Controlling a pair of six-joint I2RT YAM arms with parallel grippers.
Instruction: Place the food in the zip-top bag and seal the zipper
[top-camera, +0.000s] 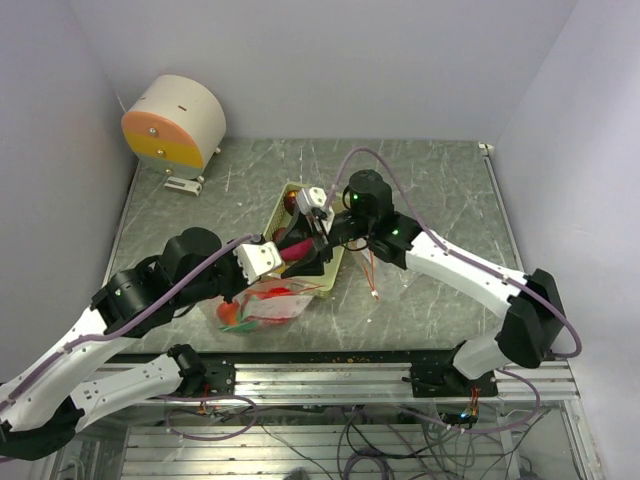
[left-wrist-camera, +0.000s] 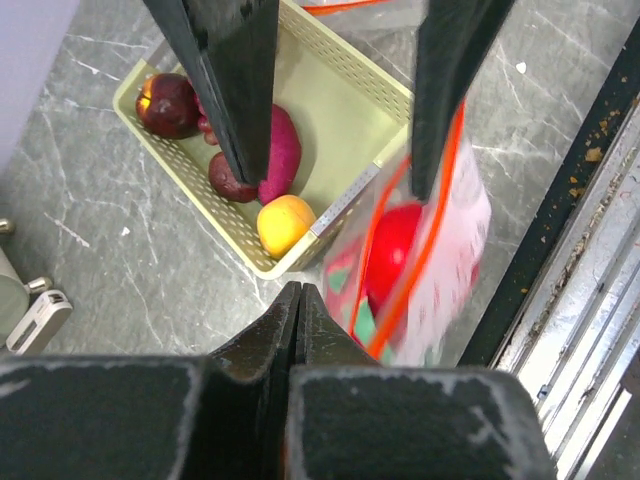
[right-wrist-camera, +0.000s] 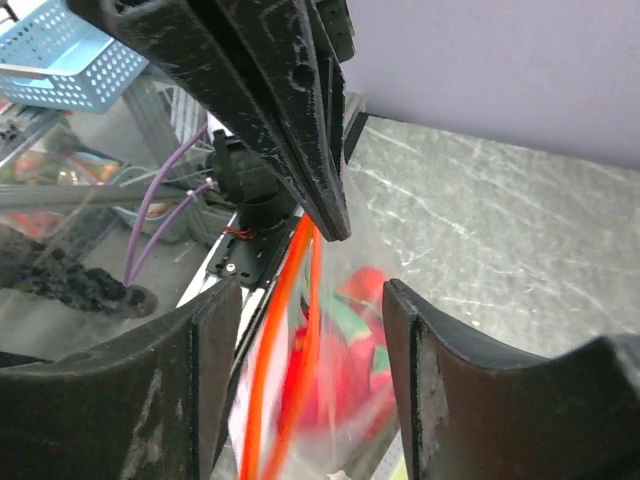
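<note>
The clear zip bag (top-camera: 265, 308) with orange zipper and red and green food inside hangs from my left gripper over the near table; in the left wrist view it is seen behind the fingers, which are shut on the bag. My right gripper (top-camera: 305, 250) is close above and beside the left one, fingers parted, its black fingers (left-wrist-camera: 240, 120) over the bag's orange zipper (right-wrist-camera: 280, 340). In the tray (left-wrist-camera: 330, 160) lie a purple item (left-wrist-camera: 280, 150), a yellow round fruit (left-wrist-camera: 285, 225) and dark red fruits (left-wrist-camera: 170, 108).
A cream rounded box (top-camera: 170, 130) with orange and yellow front stands at back left. Another bag with orange strips lies right of the tray (top-camera: 370, 275). The right half of the table is mostly clear; metal rails (top-camera: 300, 380) run along the front edge.
</note>
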